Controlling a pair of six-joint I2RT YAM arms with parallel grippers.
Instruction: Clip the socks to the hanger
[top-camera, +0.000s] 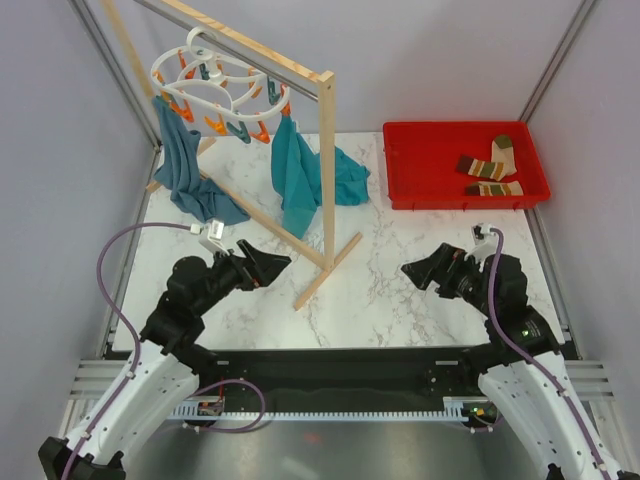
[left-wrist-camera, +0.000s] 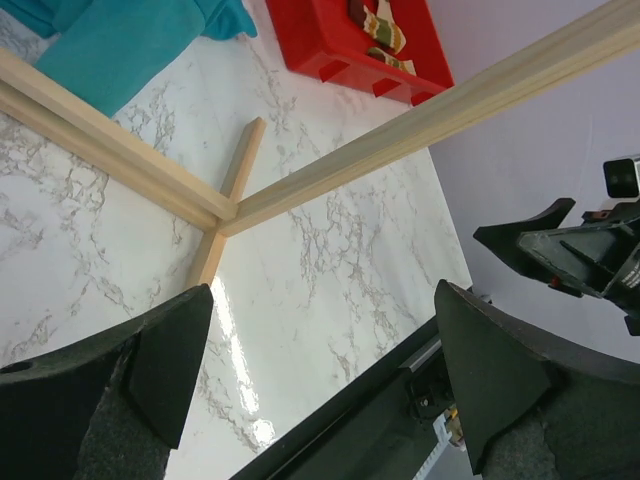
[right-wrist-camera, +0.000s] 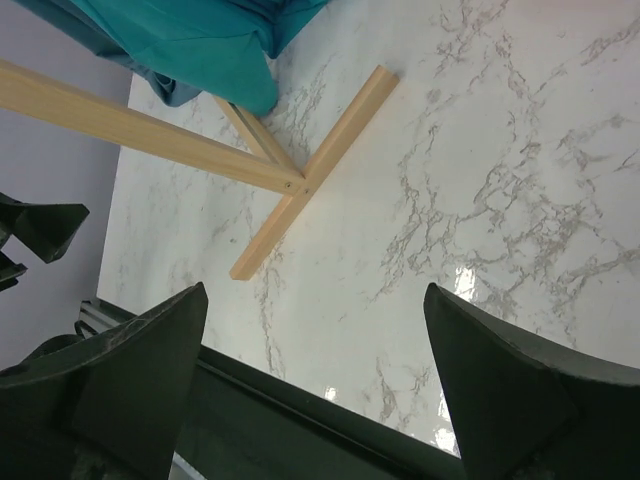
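Observation:
A white oval hanger with orange and teal clips hangs from the wooden rack's top rail. Striped brown, green and cream socks lie inside the red bin at the back right; the left wrist view also catches these socks at its top. Over the table in front of the rack, my left gripper is open and empty. Right of the rack's post, my right gripper is also open, with only bare table between its fingers. Both grippers are well apart from the socks and hanger.
A grey-blue cloth hangs at the hanger's left and a teal cloth at its right, both reaching down toward the table. The rack's upright post and wooden foot stand mid-table. Marble-patterned table lies clear in front.

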